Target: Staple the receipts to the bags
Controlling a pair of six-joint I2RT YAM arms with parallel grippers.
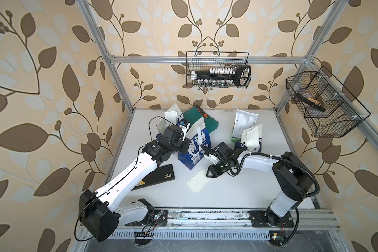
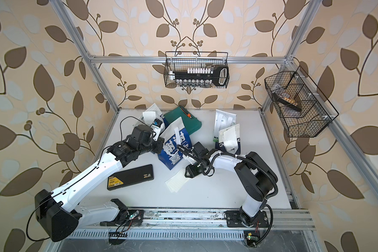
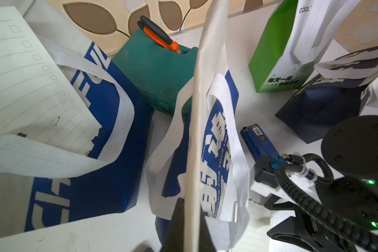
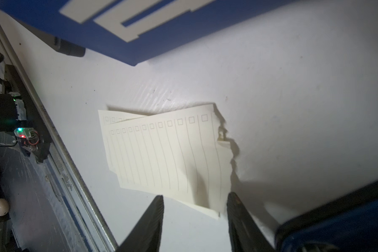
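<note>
My left gripper is at the top of the middle blue bag; in the left wrist view it is shut on that bag's white upper edge. The left blue bag carries a lined paper slip. My right gripper hangs open over loose lined receipts on the table, nothing between its fingers. A small blue stapler shows beside the right gripper in the left wrist view.
A dark bag, a green-white bag and a teal case with orange-handled pliers stand at the back. A black box lies front left. Wire baskets hang above. The table's front right is mostly clear.
</note>
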